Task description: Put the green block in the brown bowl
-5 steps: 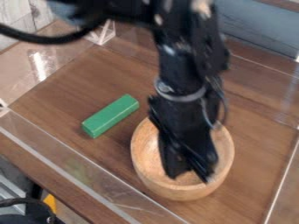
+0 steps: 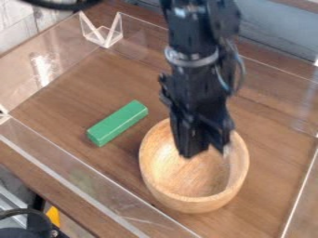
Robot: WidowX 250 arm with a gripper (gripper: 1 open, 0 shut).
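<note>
The green block lies flat on the brown tabletop, just to the left of the bowl and apart from it. The round brown bowl sits upright near the front, and the part of its inside that shows is empty. Over the bowl's far rim hangs my black gripper, pointing down and blurred by motion. Its fingertips are in front of the bowl's back part, and no object is seen between them. How far apart the fingers stand is unclear.
A clear wall runs along the front left edge of the table. At the back left stands a small clear wire-like holder. Bare tabletop lies left of the block and right of the bowl.
My gripper has risen and drawn back toward the bowl's far side. The block and the bowl have stayed in place.
</note>
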